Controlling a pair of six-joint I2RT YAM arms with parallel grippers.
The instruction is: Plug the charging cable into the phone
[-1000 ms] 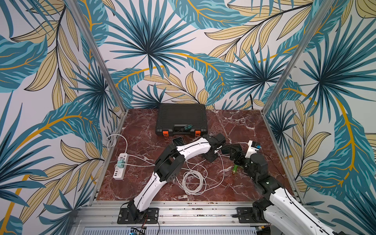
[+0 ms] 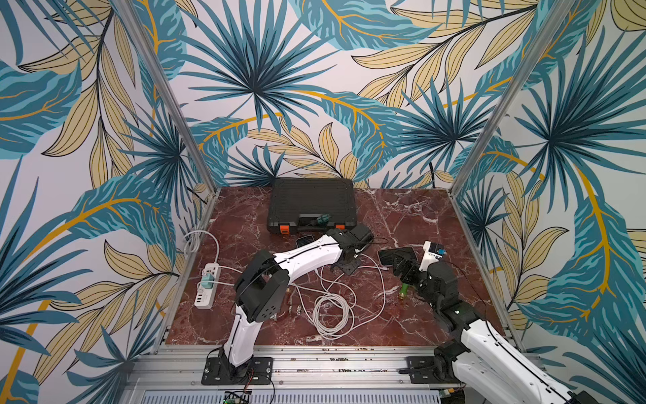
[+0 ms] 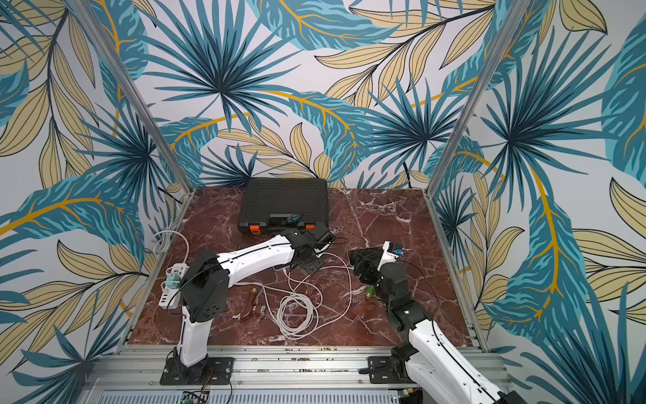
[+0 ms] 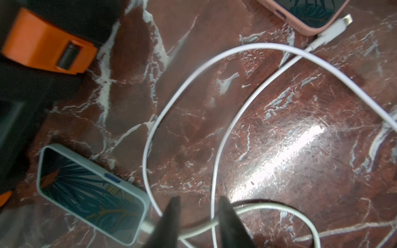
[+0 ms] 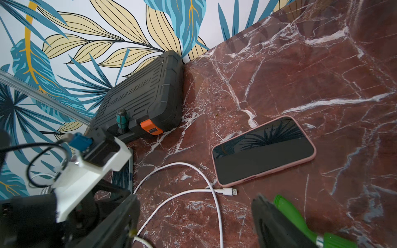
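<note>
A pink-edged phone (image 5: 264, 150) lies face up on the marble table. Beside its near left corner rests the white cable's connector (image 5: 228, 191), apart from the phone. In the left wrist view that connector (image 4: 334, 29) lies by the pink phone (image 4: 309, 12). My left gripper is part open above the table; white cable shows beyond the gap between its fingers, and nothing appears held. A second, pale blue phone (image 4: 93, 194) has a cable end (image 4: 147, 226) at its short edge. My right gripper stands open, empty, on the near side of the pink phone.
A black tool case (image 2: 312, 202) stands at the back. A green-handled tool (image 5: 293, 217) lies near my right fingers. Coiled white cable (image 2: 331, 313) covers the front middle, and a power strip (image 2: 204, 289) sits at left. The back right is clear.
My left arm has swung to the left in the top left view, drawing its gripper away from the right gripper and the pink phone. The right arm is still.
</note>
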